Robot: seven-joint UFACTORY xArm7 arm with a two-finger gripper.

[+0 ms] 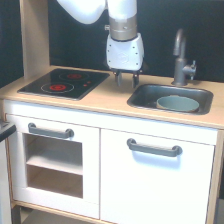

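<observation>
My gripper hangs fingers down over the strip of wooden counter between the stove and the sink. Its two dark fingers stand apart, with nothing visible between them. A grey-green round dish, perhaps a bowl or pot, sits in the dark sink, to the right of the gripper and apart from it. On the left, the black cooktop shows reddish burner rings and carries nothing.
Behind the sink rises a dark tap. Below the counter are an open-fronted cabinet with an empty shelf and a white door with a grey handle. The counter between stove and sink is clear.
</observation>
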